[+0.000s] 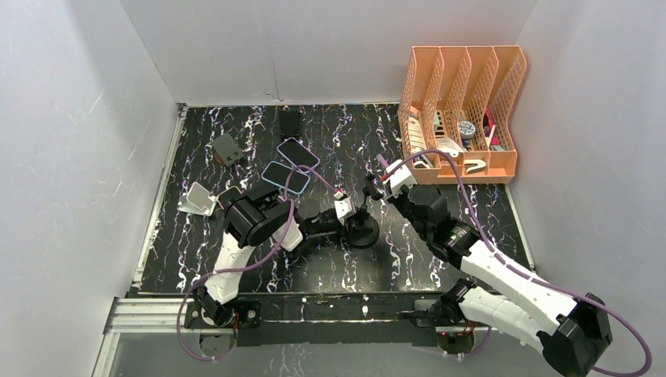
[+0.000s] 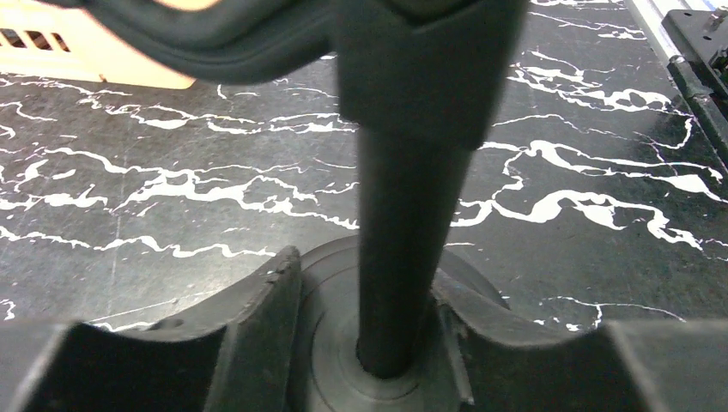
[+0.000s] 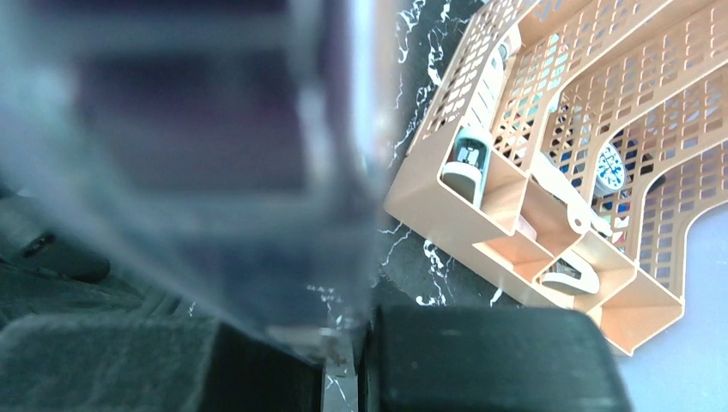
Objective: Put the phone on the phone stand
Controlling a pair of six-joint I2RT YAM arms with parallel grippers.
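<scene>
My left gripper (image 1: 353, 216) is low at the post of a round black stand (image 1: 363, 236); in the left wrist view its fingers flank the post (image 2: 403, 215), and the disc base shows below. My right gripper (image 1: 388, 177) is raised to the upper right of the stand. In the right wrist view it is shut on a blurred, glossy, pale-edged object (image 3: 197, 154) that fills the left half, probably a phone. Two phones (image 1: 298, 154) lie on the table behind the left arm.
An orange organizer (image 1: 495, 165) with small items fills the back right. A grey stand (image 1: 227, 149) and a white stand (image 1: 196, 200) sit at the left, a black stand (image 1: 290, 122) at the back. The front right table is mostly clear.
</scene>
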